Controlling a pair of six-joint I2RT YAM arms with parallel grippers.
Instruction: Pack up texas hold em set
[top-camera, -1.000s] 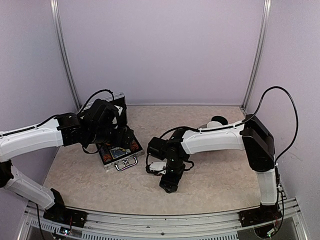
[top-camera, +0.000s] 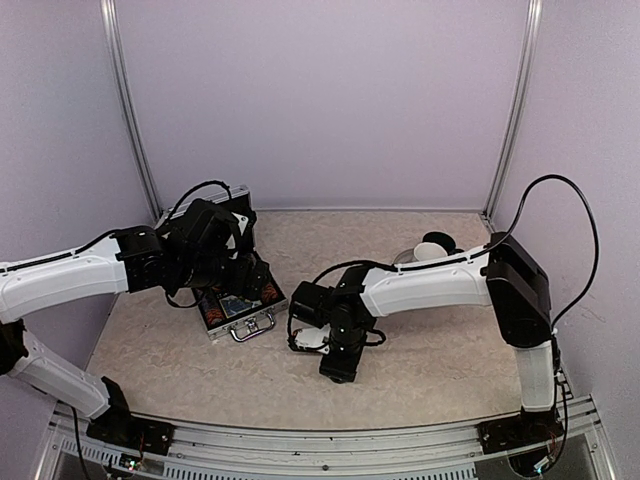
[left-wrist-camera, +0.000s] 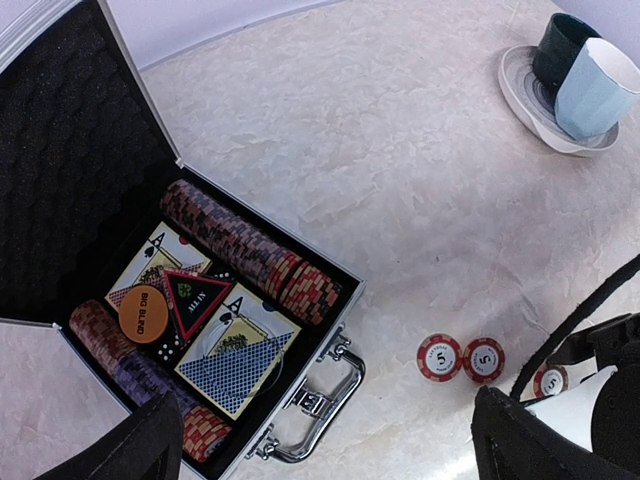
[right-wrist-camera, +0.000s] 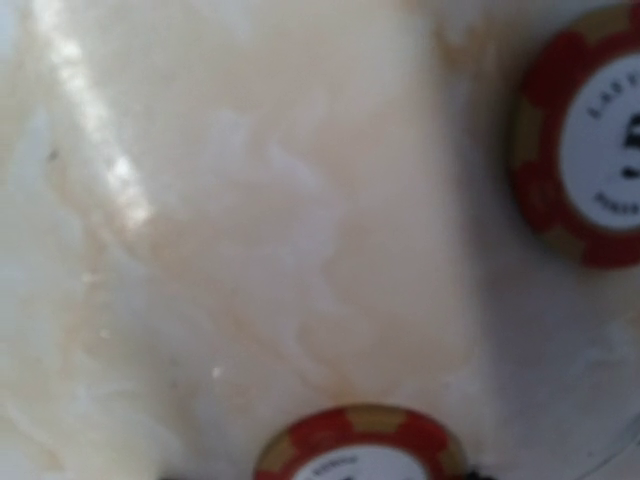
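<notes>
The open poker case (left-wrist-camera: 345, 290) holds rows of chips (left-wrist-camera: 215, 235), card decks (left-wrist-camera: 235, 365), an orange big blind disc (left-wrist-camera: 143, 313) and a red-black all-in triangle (left-wrist-camera: 193, 298). Over it my left gripper (top-camera: 257, 280) stands open and empty. Three loose red-and-white chips lie flat on the table right of the case: one chip (left-wrist-camera: 439, 357), a second chip (left-wrist-camera: 484, 360) beside it, and a third chip (left-wrist-camera: 550, 382) near the right arm. Low over the table, my right gripper (top-camera: 340, 372) has its fingertips apart around a chip (right-wrist-camera: 360, 455); another chip (right-wrist-camera: 600, 140) lies farther right.
A grey plate (left-wrist-camera: 530, 115) with a dark cup (left-wrist-camera: 560, 50) and a pale blue cup (left-wrist-camera: 598, 90) sits at the back right. The case handle (left-wrist-camera: 330, 420) sticks out toward the front. Open table lies between case and plate.
The right gripper has shifted very slightly near the table. The left arm, the case and its contents appear unmoved.
</notes>
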